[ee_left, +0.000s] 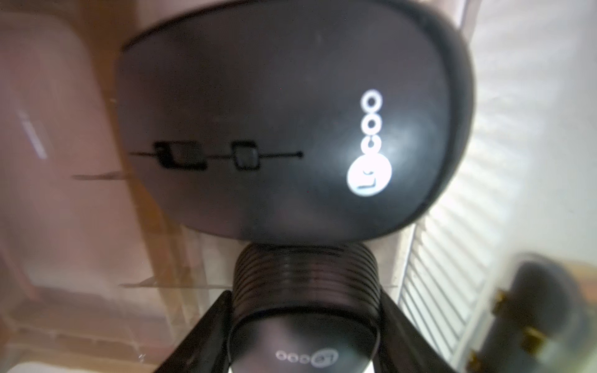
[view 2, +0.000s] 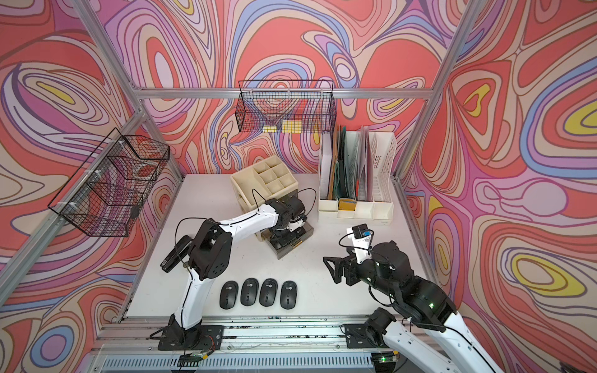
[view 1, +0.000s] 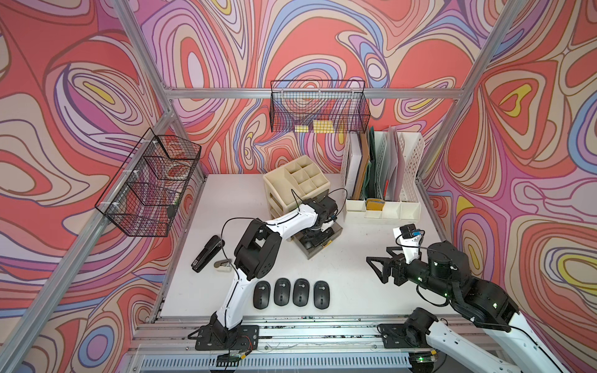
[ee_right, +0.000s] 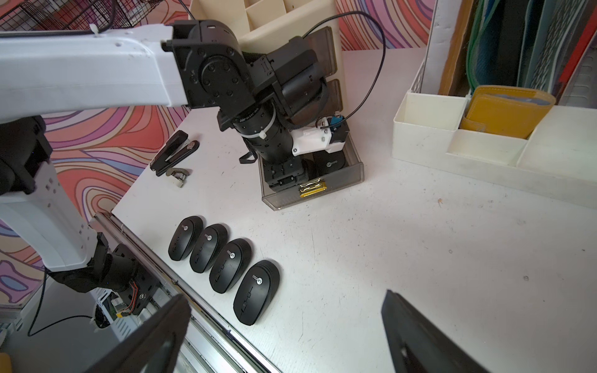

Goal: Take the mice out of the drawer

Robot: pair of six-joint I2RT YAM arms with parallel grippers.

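Observation:
In the left wrist view, my left gripper is shut on a black mouse, a finger pressed to each side. A second black mouse with a white logo lies right beside it, unheld. Both are inside the pulled-out grey see-through drawer, where my left arm hides much of the interior. On the table near the front edge, several black mice lie in a row. Over the table's right side, my right gripper stands open and empty.
Behind the drawer stands the beige organizer. A white file rack occupies the back right. A black stapler-like object lies at the left. Between drawer and right arm, the table is bare.

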